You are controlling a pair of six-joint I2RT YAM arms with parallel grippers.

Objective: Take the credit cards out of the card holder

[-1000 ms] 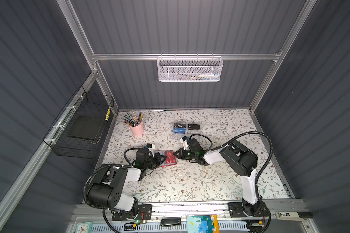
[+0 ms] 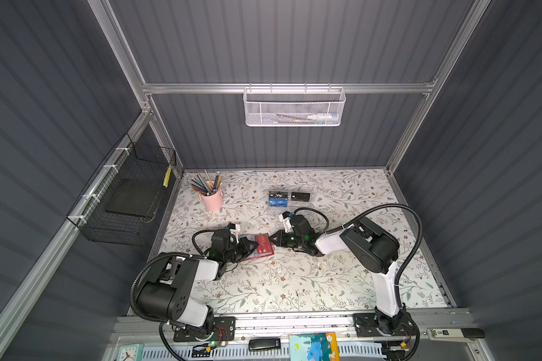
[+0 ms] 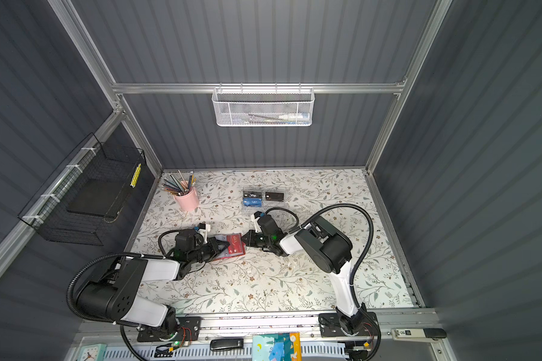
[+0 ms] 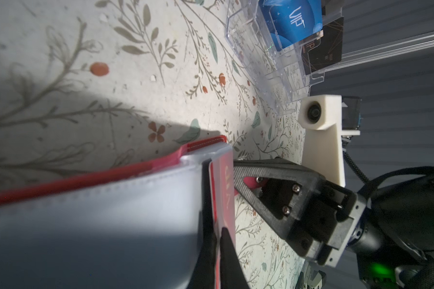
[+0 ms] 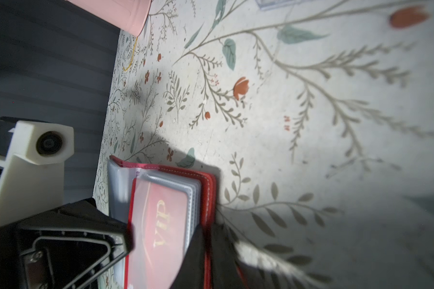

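The card holder (image 5: 208,185), with red edges and clear sleeves, lies open on the table between my two grippers. A pink-red VIP card (image 5: 156,216) sits in it on the right side. My left gripper is over the middle of the holder, its fingers (image 4: 203,262) shut with the card's thin red edge showing between them. At the holder's right border, my right gripper is shut on the red edge. In the top left view, the left gripper covers most of the holder's left half, and the red card (image 2: 263,243) shows beside its fingertips.
Behind the holder stands a clear tray (image 2: 290,207) with a blue card (image 2: 277,202) and black cards (image 2: 300,196). A pink pencil cup (image 2: 212,201) stands at the back left. Bare table lies in front of both grippers.
The holder and red card have shifted very slightly at the right edge. Both arms look still.
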